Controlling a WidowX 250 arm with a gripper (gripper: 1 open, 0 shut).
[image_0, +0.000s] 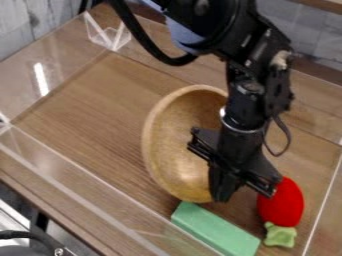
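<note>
My black gripper (230, 170) reaches down from the top over the right side of a wooden bowl (171, 125), its tip low by the bowl's front right. It looks shut, with nothing clearly between its fingers. In front of the bowl lies a mint green block (214, 232). To the right is a red object (283, 200) with a pale green piece (278, 236) at its lower end.
The wooden table (94, 120) is clear on the left. A clear plastic item (107, 30) sits at the back left. A wall stands behind, and the table's edge runs along the front left.
</note>
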